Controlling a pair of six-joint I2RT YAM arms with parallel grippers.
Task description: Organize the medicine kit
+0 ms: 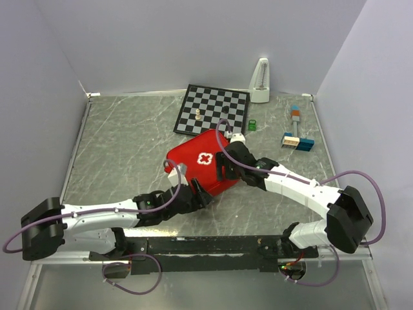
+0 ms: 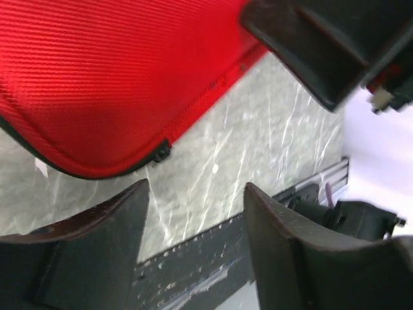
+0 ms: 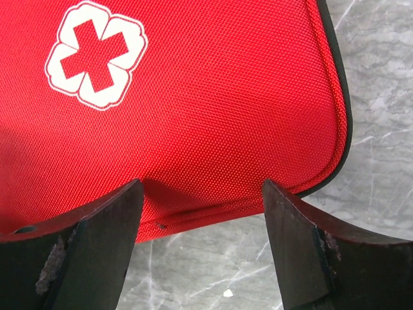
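A red medicine kit (image 1: 198, 152) with a white cross emblem lies closed and turned at an angle on the grey marbled table. My left gripper (image 1: 203, 196) is at its front corner, partly covering it in the top view. In the left wrist view a short black tab (image 2: 161, 152) shows at the kit's edge, ahead of the parted fingers (image 2: 132, 219); nothing is between them. My right gripper (image 1: 221, 166) is above the kit's right side. Seen in the right wrist view, its fingers (image 3: 110, 239) stand wide apart and empty, over the kit's edge.
A chessboard (image 1: 226, 103) with a pale piece (image 1: 198, 114) lies behind the kit. A white metronome (image 1: 261, 84), a small green object (image 1: 252, 124) and blue-and-orange blocks (image 1: 298, 139) stand at the back right. The table's left side is clear.
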